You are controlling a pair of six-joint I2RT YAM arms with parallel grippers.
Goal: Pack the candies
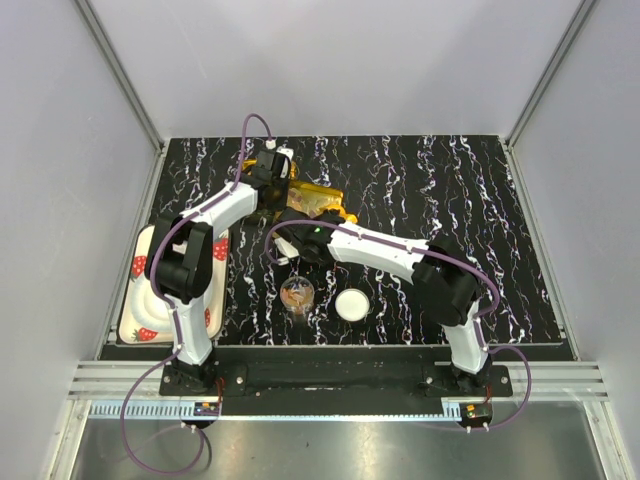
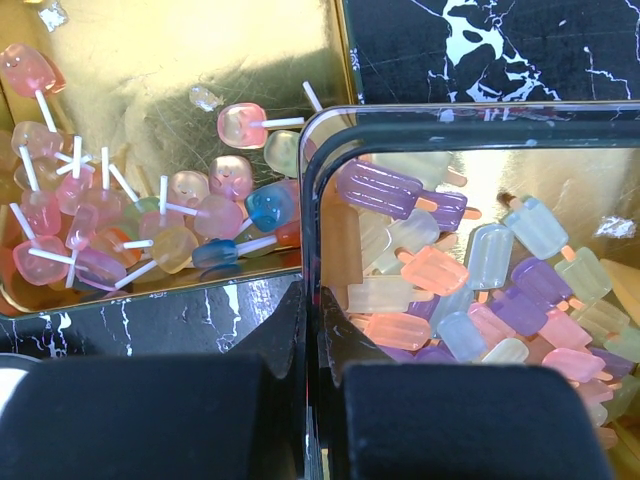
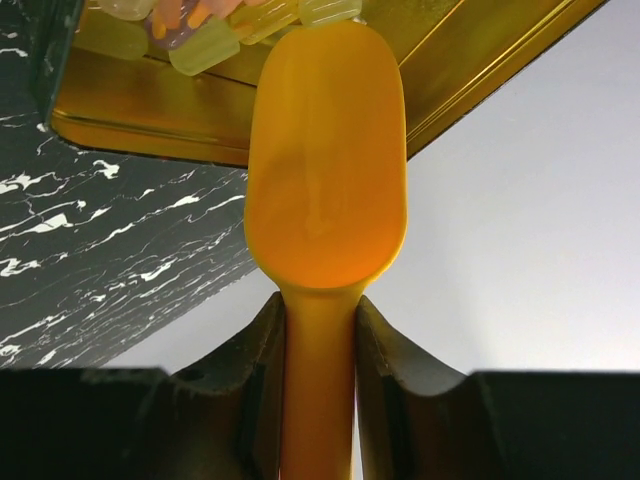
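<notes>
Popsicle-shaped candies (image 2: 520,300) in several colours lie in a gold-bottomed box with a clear rim (image 2: 480,115). My left gripper is shut on that rim, one finger on each side of the thin wall. A second gold tray (image 2: 180,45) beside it holds lollipop-shaped candies (image 2: 170,245). My right gripper is shut on the handle of an orange scoop (image 3: 325,150). The scoop's head reaches over the edge of the popsicle box in the right wrist view, and its far end meets the candies there. From above, the arms hide much of both boxes.
A clear jar (image 1: 297,294) with some candies inside stands in front of the boxes. To its right lies a round white lid (image 1: 352,305). A strawberry-patterned tray (image 1: 145,325) is at the left. The table's right side is free.
</notes>
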